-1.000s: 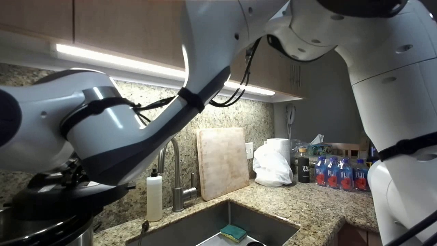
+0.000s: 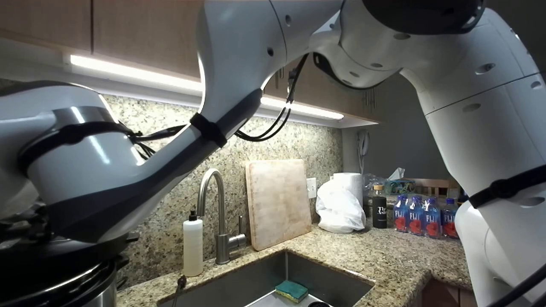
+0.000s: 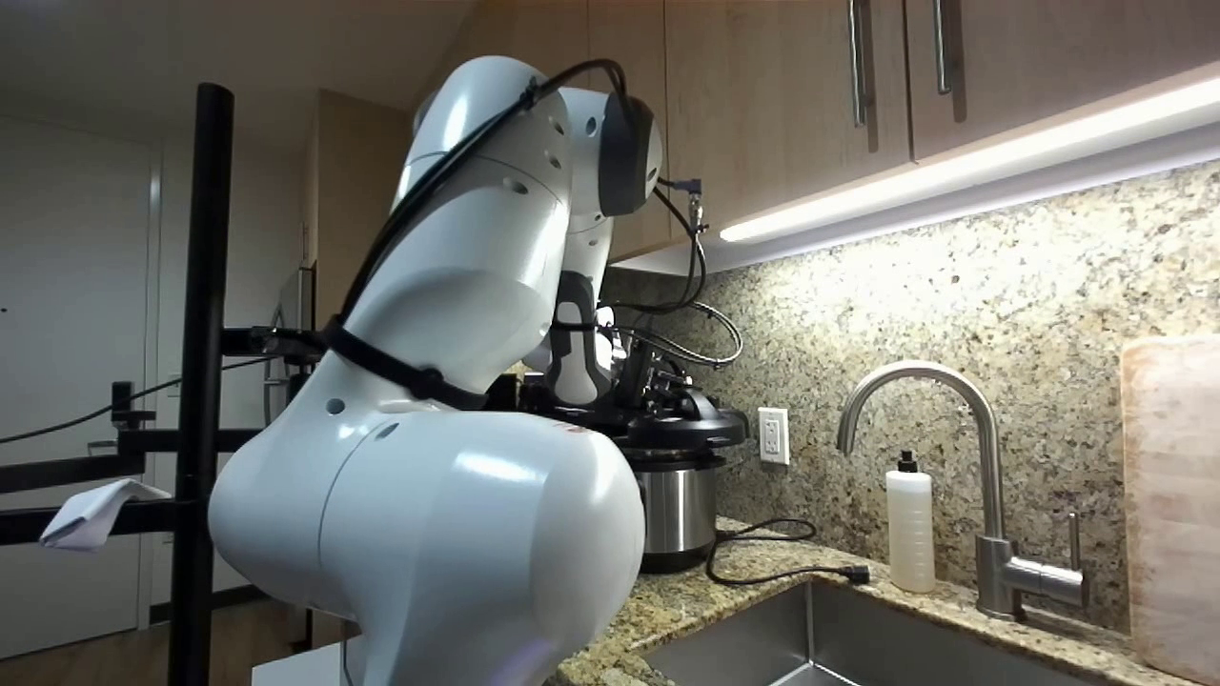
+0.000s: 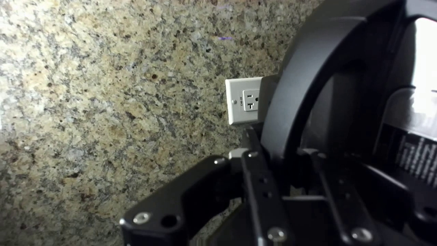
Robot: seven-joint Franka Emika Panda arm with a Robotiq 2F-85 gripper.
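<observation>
A black lid is at the top of a steel pressure cooker in exterior view 2. Whether it rests fully on the rim I cannot tell. In the wrist view my gripper is shut on the lid's black curved handle, which passes between its fingers. Part of the lid's top with white print shows at the right. In exterior view 1 the cooker stands at the lower left, with my arm over it and the gripper mostly hidden.
The granite backsplash with an outlet is close behind the cooker. A loose black cord lies on the counter. Beside the sink stand a soap bottle and a faucet. A cutting board leans on the wall.
My forearm and the lid have shifted to the left in exterior view 1. The lid was off to the right above the cooker; now it is more squarely over it.
</observation>
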